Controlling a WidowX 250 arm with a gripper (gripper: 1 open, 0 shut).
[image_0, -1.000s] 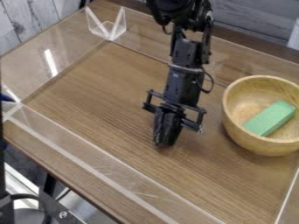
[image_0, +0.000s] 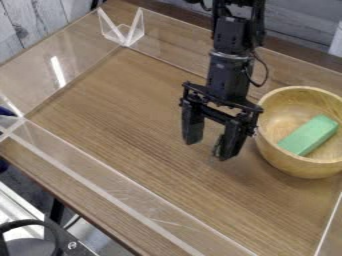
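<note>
My black gripper (image_0: 218, 125) hangs from the top over the middle of the wooden table (image_0: 114, 180), low above its surface and open, with nothing visible between its fingers. Just to its right is a large tan bowl (image_0: 281, 160) with a green block (image_0: 310, 136) lying inside it.
A clear, angular plastic object (image_0: 122, 28) stands at the back left. A dark round object (image_0: 27, 244) is at the lower left corner. The table left of and in front of the gripper is clear.
The gripper is higher in the picture than it was a second ago. The bowl and block look unmoved.
</note>
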